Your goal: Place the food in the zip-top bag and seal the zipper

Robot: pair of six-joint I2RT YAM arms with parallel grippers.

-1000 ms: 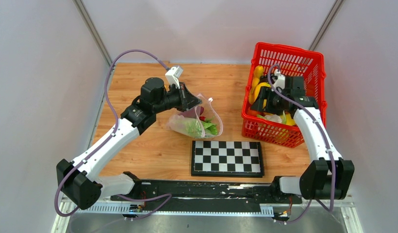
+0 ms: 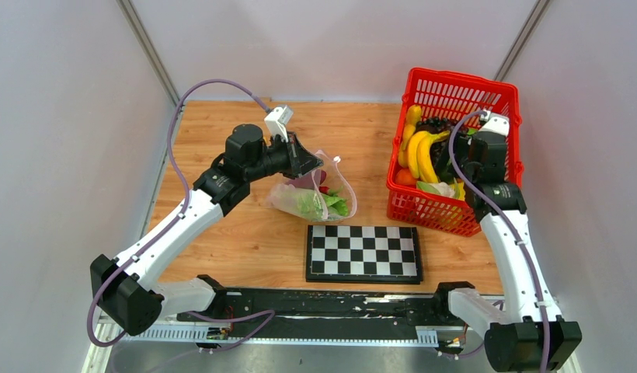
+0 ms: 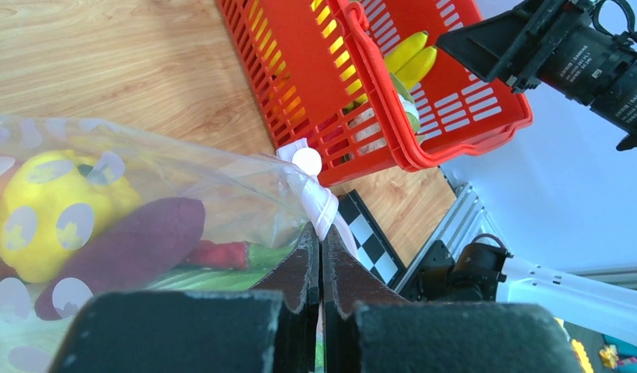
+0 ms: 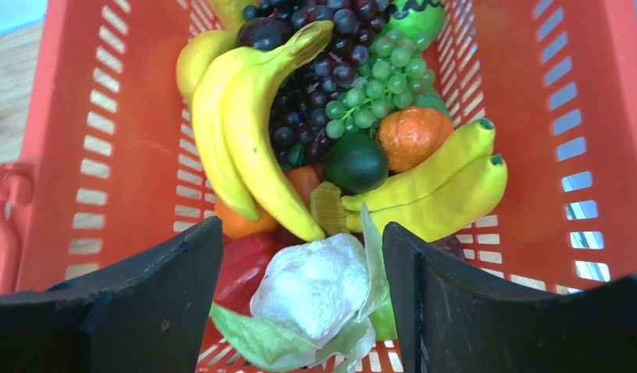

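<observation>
The clear zip top bag (image 2: 288, 200) lies on the table with its mouth spread toward the right. Through its film I see a yellow pepper (image 3: 63, 210), an eggplant (image 3: 137, 249) and leafy greens (image 2: 335, 203). My left gripper is shut on the bag's rim, close to the white zipper slider (image 3: 307, 161). Over the red basket, my right gripper stands open, nothing between its fingers. Below those fingers sits a white cauliflower with green leaves (image 4: 311, 287), and bananas (image 4: 249, 124) lie farther up in the basket.
The red basket (image 2: 443, 208) has high slatted walls around the right gripper. It also holds grapes (image 4: 393, 70), an orange pumpkin (image 4: 412, 136) and an avocado (image 4: 356, 163). A checkered board (image 2: 363, 254) lies in front of the bag. Bare table separates bag and basket.
My right arm has shifted to the right over the basket, uncovering the bananas in the top view. The left arm and the bag have stayed still.
</observation>
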